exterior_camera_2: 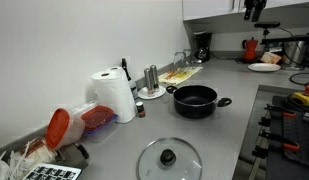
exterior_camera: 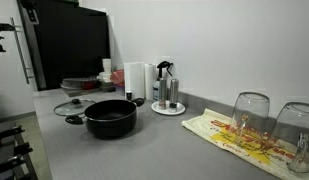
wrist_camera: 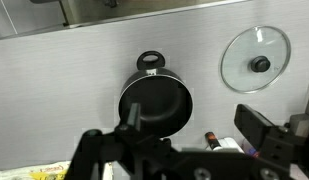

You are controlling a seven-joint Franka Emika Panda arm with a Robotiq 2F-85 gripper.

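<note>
A black two-handled pot (exterior_camera: 111,119) stands uncovered on the grey table, and its inside looks empty in the wrist view. Its glass lid (exterior_camera_2: 170,164), with a black knob, lies apart from it on the tabletop. Looking down from above, the wrist view has the pot (wrist_camera: 155,104) near the middle and the lid (wrist_camera: 255,59) at upper right. My gripper is high over the table, its fingers spread wide and nothing between them. It touches neither pot nor lid.
Two upturned glass jars (exterior_camera: 250,114) stand on a patterned yellow cloth (exterior_camera: 211,127). Along the wall are a plate (exterior_camera: 168,108) bearing bottles and grinders, a paper towel roll (exterior_camera_2: 113,94) and a red container (exterior_camera_2: 64,127). Bare tabletop lies in front of the pot.
</note>
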